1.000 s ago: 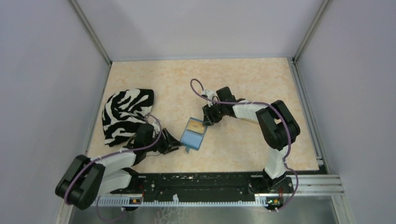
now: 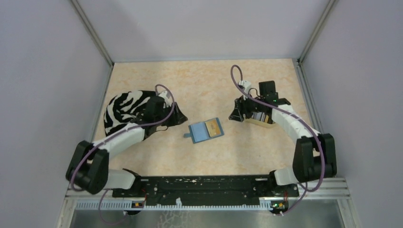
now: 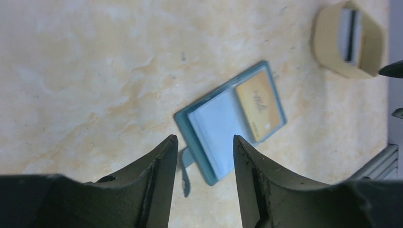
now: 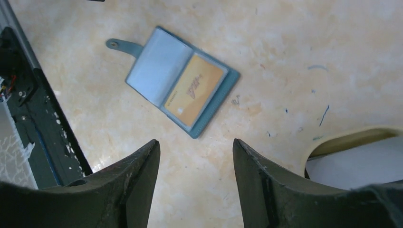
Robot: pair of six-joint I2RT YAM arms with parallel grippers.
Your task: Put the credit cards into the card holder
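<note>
Spread flat near the middle of the table is the blue card holder (image 2: 200,132), its strap (image 4: 124,46) pointing left in the top view. A gold card (image 4: 195,90) sits in its right half; the left half shows a pale blue surface. My left gripper is open above and left of the holder, with nothing between its fingers. On the other side, my right gripper is also open and empty, apart from the holder and close to the tan box (image 3: 328,45). Cards (image 2: 260,117) stand inside that box, partly hidden by the right arm in the top view.
A black-and-white patterned cloth (image 2: 124,111) lies at the left, partly under the left arm. The table's back middle and front right are clear. A dark rail (image 2: 204,184) runs along the front edge.
The card holder has turned clockwise, its strap swinging from the front to the left. Both grippers have drawn off it: the left rearward, the right to the right, toward the box.
</note>
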